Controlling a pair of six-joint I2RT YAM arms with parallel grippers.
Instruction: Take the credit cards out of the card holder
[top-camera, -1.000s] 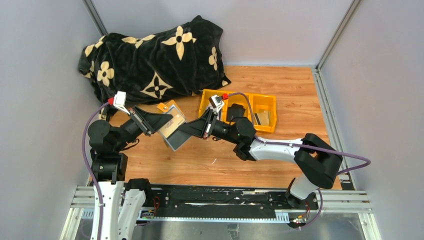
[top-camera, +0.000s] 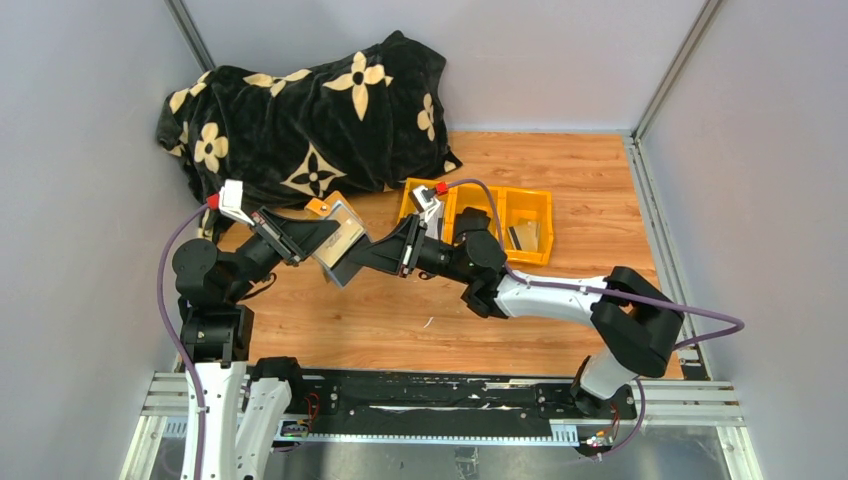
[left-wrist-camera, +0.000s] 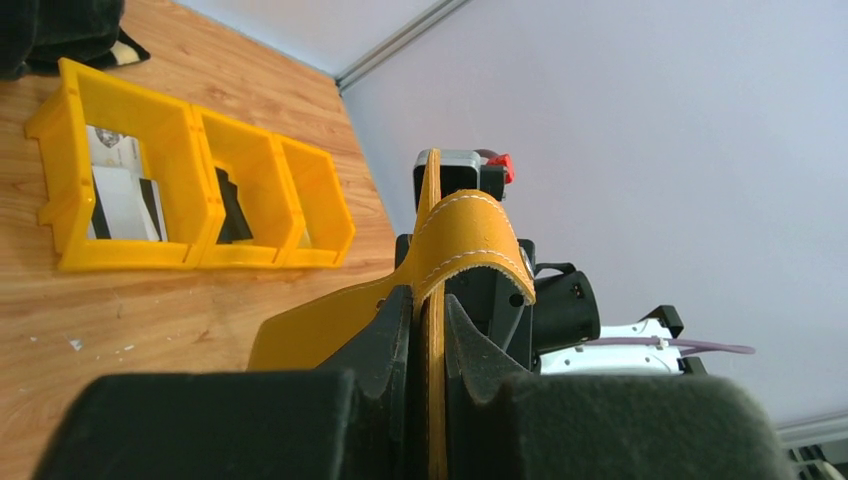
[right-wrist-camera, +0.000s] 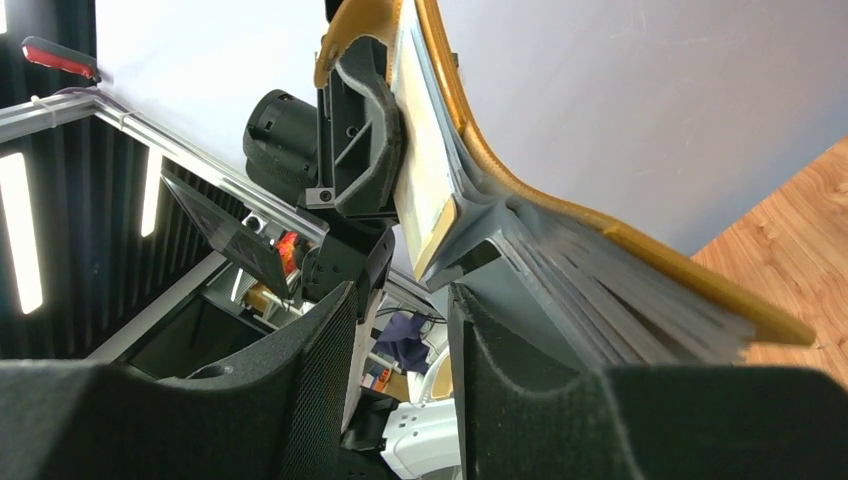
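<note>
An orange leather card holder (top-camera: 340, 240) hangs between the grippers, cards in its clear sleeves; its strap (left-wrist-camera: 468, 235) and edge show in the left wrist view. My left gripper is shut on it. My right gripper stands open at the holder's lower end, beside the sleeves (right-wrist-camera: 600, 290) and a dark card edge; in the top view its tips meet the dark part of the holder. Whether anything lies between its fingers is hard to tell.
Behind the right arm stands a three-compartment yellow bin (top-camera: 545, 205) with cards and dark items. A black patterned cloth (top-camera: 300, 120) lies at the back left. The wooden table's front (top-camera: 440, 340) is clear.
The holder and left gripper have tilted and shifted slightly. The right arm has moved a little at the holder's lower end.
</note>
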